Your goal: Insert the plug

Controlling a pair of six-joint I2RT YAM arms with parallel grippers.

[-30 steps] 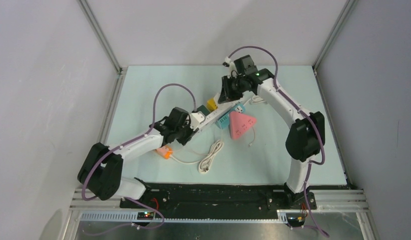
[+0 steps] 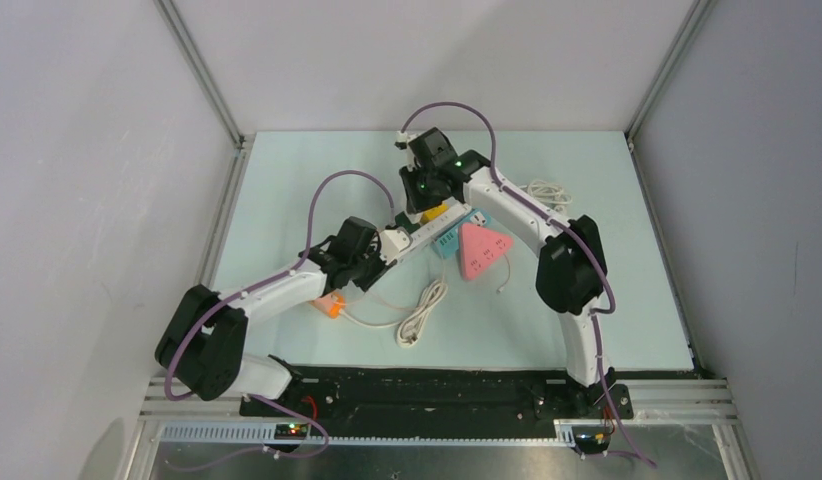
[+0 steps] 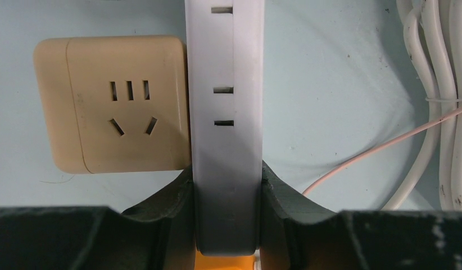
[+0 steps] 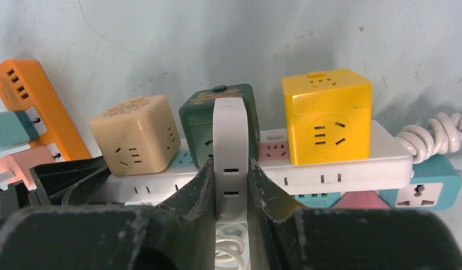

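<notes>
A long white power strip [image 4: 358, 171] runs across the right wrist view, and my left gripper is shut on its end. Tan [image 4: 139, 135], dark green [image 4: 189, 121] and yellow [image 4: 330, 118] plug blocks sit along the far side of the strip. My right gripper is shut on a white slotted plug block [image 4: 230, 132], held over the strip and in front of the green block. From that camera the white block covers part of the green one. Its prongs are out of sight, so contact with the strip cannot be told.
A pink triangular socket [image 2: 482, 250] and a blue socket [image 2: 448, 243] lie right of the strip. An orange block [image 4: 46, 112] lies in front of the left gripper, to its left. Coiled white cable [image 2: 419, 315] lies nearer the front. The table's right side has a coiled white cable toward the back.
Over the last second my right gripper has moved left along the strip, from beyond the yellow block to near the green one. The left arm has barely shifted.
</notes>
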